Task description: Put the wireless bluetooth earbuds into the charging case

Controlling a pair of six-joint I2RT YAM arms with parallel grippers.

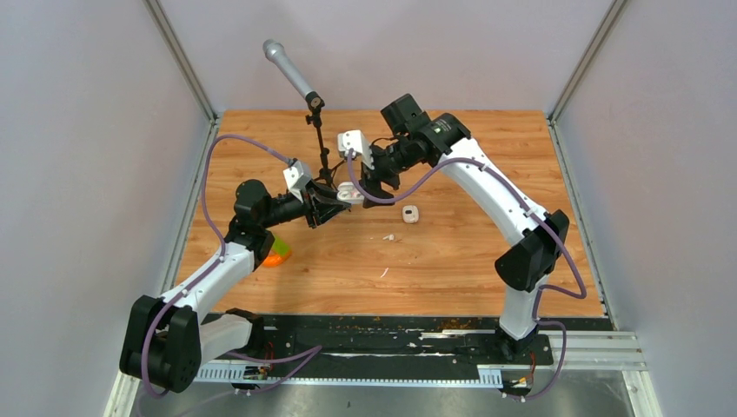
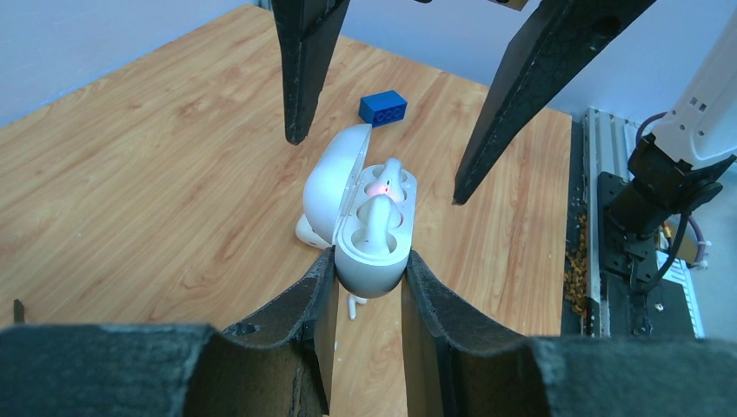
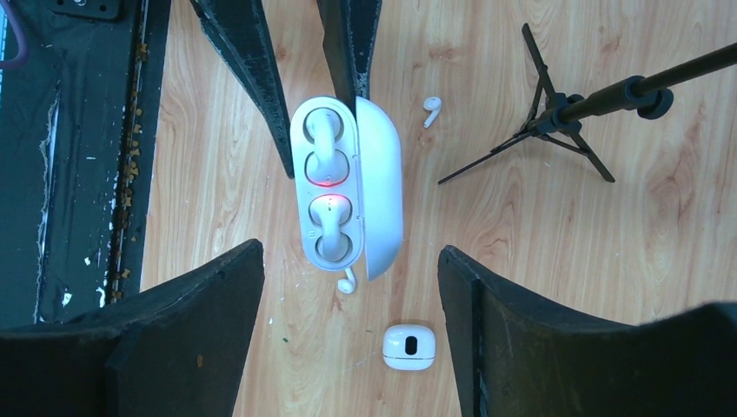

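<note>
The white charging case point(image 2: 375, 269) has its lid point(image 2: 335, 182) raised, and my left gripper is shut on its lower end. Both of its wells hold a white earbud, one upper point(image 3: 323, 139) and one lower point(image 3: 330, 221) in the right wrist view. A red glow shows beside each of them. My right gripper is open, its fingers point(image 2: 521, 95) spread apart on either side of the case and lid, with clear space between. In the top view the right hand partly covers the case point(image 1: 350, 194).
Loose earbuds lie on the table, one near the tripod point(image 3: 432, 109) and one below the case point(image 3: 347, 282). A closed white case point(image 3: 408, 347) sits apart. The lamp stand point(image 3: 561, 113) rises close behind the hands. A blue brick point(image 2: 382, 109) lies farther off.
</note>
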